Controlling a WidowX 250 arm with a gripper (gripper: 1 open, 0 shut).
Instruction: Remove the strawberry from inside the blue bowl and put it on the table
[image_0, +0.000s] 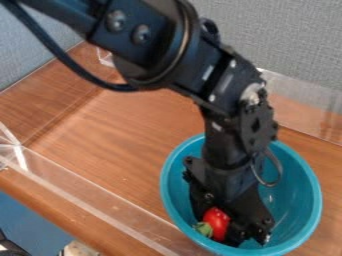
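The blue bowl (305, 205) sits on the wooden table at the lower right of the camera view. My black gripper (227, 220) points down into it, its fingers low inside the bowl. A red strawberry (215, 221) with a green leafy end shows at the gripper's front left, close to the bowl's near-left wall. The strawberry is partly covered by the dark fingers. It appears to touch them, but the frame does not show clearly whether they are closed around it.
Bare wooden table (114, 125) stretches to the left of the bowl. A clear low barrier (80, 190) runs along the table's front-left edge, close to the bowl. Another clear panel (307, 105) stands behind, before the grey wall.
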